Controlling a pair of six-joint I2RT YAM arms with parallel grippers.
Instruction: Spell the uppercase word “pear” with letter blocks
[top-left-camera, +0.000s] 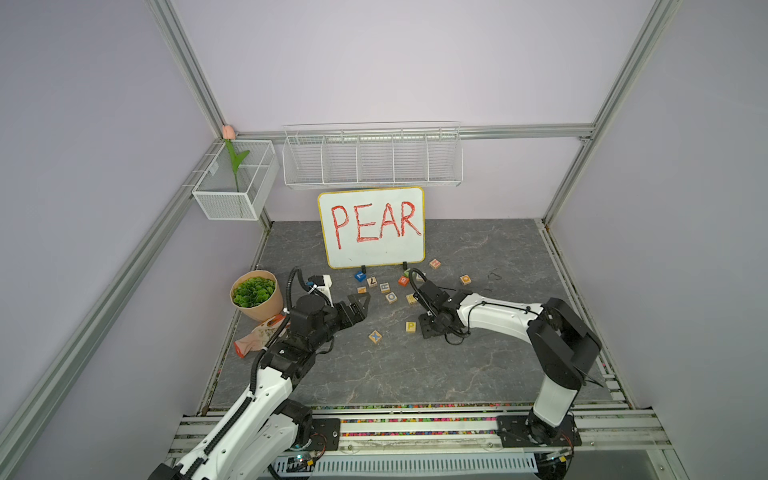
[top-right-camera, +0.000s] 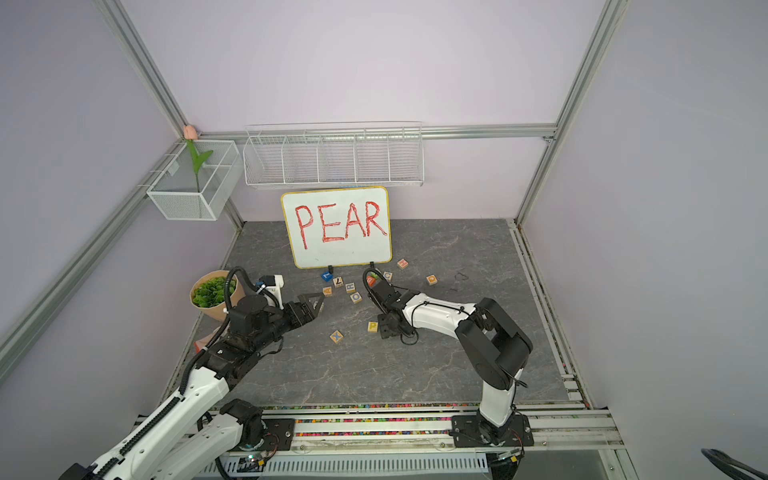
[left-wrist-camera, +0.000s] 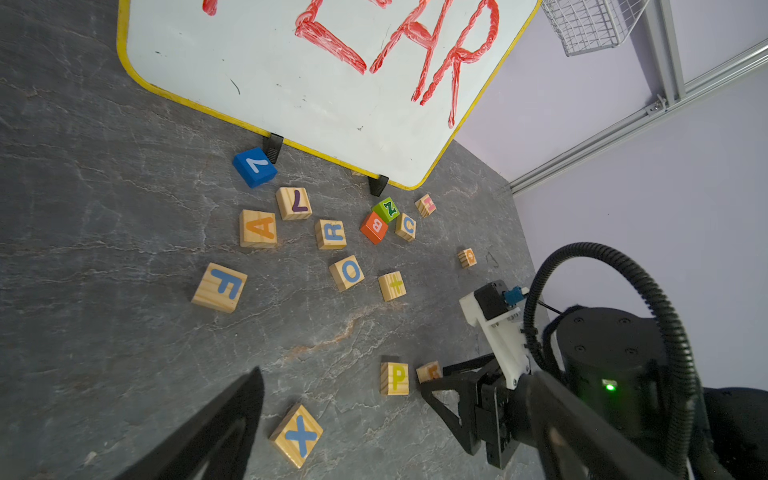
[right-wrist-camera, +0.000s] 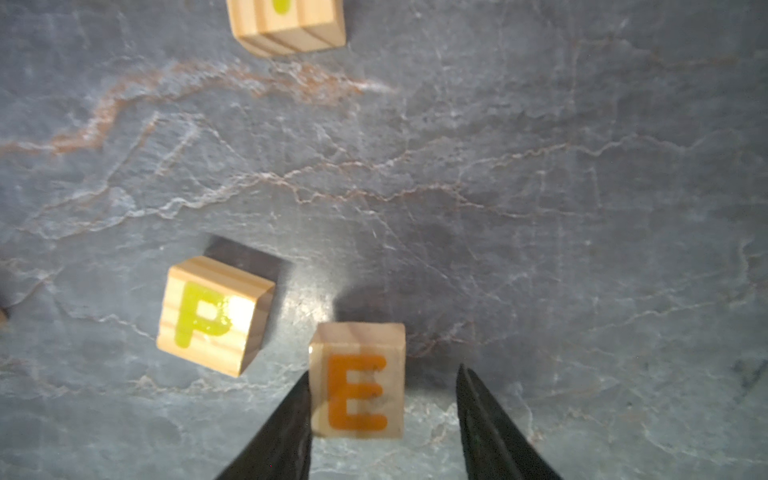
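A whiteboard (top-left-camera: 371, 227) shows red PEAR. My right gripper is low over the table, its part-open fingers either side of the orange E block (right-wrist-camera: 357, 384), the left one near or against it. The P block (right-wrist-camera: 209, 313) lies just left of the E. The A block (left-wrist-camera: 258, 229) and R block (left-wrist-camera: 330, 234) lie among others below the board. My left gripper (top-left-camera: 355, 310) hangs above the table at the left; in its wrist view the blurred fingers are wide apart with nothing between them.
Other blocks lie scattered, including X (left-wrist-camera: 297, 436), F (left-wrist-camera: 219, 287) and O (left-wrist-camera: 346, 273). A potted plant (top-left-camera: 256, 292) stands at the left. The front of the table (top-left-camera: 432, 376) is clear.
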